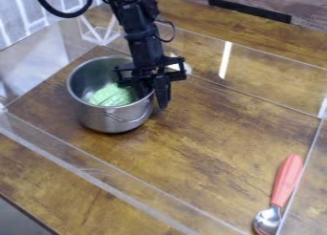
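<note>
A steel pot [109,112] stands at the left of the wooden surface, with a green textured item [111,94] inside it. The black gripper [159,94] is down at the pot's right rim; whether its fingers are shut on the rim or apart from it cannot be told, as they are small and dark. The arm reaches down from the top of the view.
A red-handled scoop [284,188] lies at the lower right. Clear panels [228,57] and edges border the work area. The middle and right of the wooden surface [211,153] are bare except for the red-handled scoop.
</note>
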